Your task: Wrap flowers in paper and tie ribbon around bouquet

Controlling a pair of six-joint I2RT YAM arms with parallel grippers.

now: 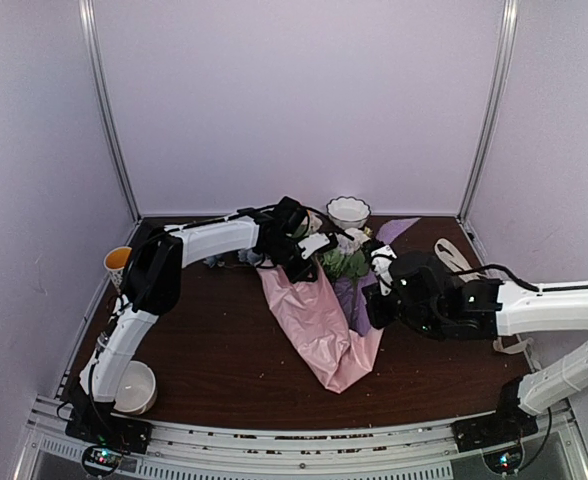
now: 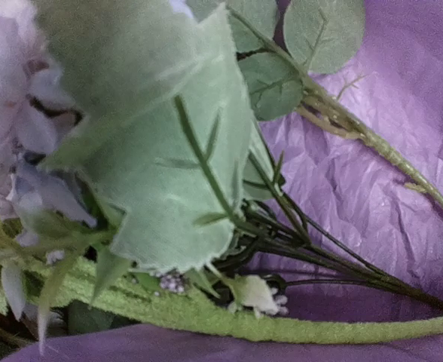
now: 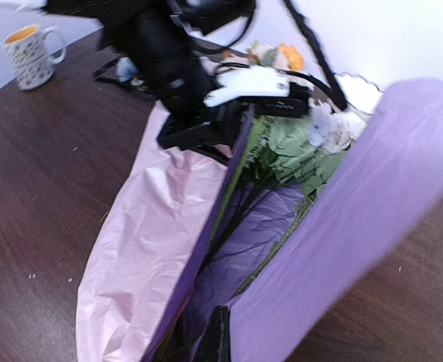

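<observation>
The bouquet of fake flowers (image 1: 349,255) lies in wrapping paper, pink outside (image 1: 319,325) and purple inside (image 1: 352,300). White blooms and green leaves (image 3: 289,139) are at the far end, and stems run down the purple lining. At the paper's left edge my left gripper (image 1: 304,268) is shut, its tips mostly hidden. Its wrist view shows only pale blooms, green leaves (image 2: 169,151), stems and purple paper (image 2: 410,98). My right gripper is shut low against the right-hand flap (image 3: 357,219). Whether either pinches the paper is unclear.
A scalloped white bowl (image 1: 348,211) stands behind the flowers. An orange-lined mug (image 1: 117,262) and a white bowl (image 1: 136,388) are at the left. Pale ribbon (image 1: 454,258) lies at the right, partly behind the right arm. The table's left middle is clear.
</observation>
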